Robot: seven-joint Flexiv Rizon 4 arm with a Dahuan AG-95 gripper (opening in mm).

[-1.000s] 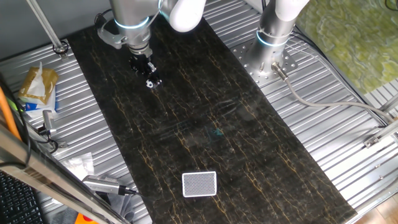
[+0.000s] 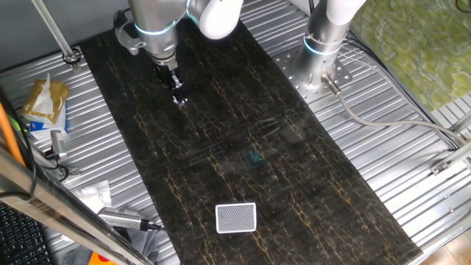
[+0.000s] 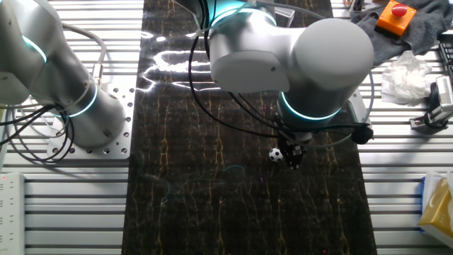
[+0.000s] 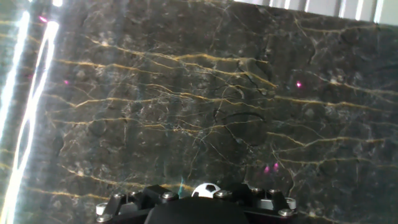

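Observation:
A small black-and-white football-patterned ball (image 3: 276, 154) is close beside the fingertips of my gripper (image 3: 291, 154) in exterior view 2. In the wrist view, the ball (image 4: 206, 189) shows at the bottom middle, partly hidden behind the black finger linkages of my gripper. Exterior view 1 has the gripper (image 2: 179, 97) pointing down over the far-left part of the dark board, its tips too small to make out clearly. Whether the fingers grip the ball or only stand around it cannot be told. A white grated rectangular holder (image 2: 236, 218) lies near the front of the board.
The dark marbled board (image 2: 243, 132) is mostly bare between gripper and holder. The base of my arm (image 2: 321, 51) stands to the right. Along the left edge are a tissue pack (image 2: 45, 101), a grey device (image 2: 121, 218) and a metal post. An orange box with a red button (image 3: 396, 15) sits off the board.
The gripper has shifted and turned only very slightly at its tips over the last second. The white holder has not moved.

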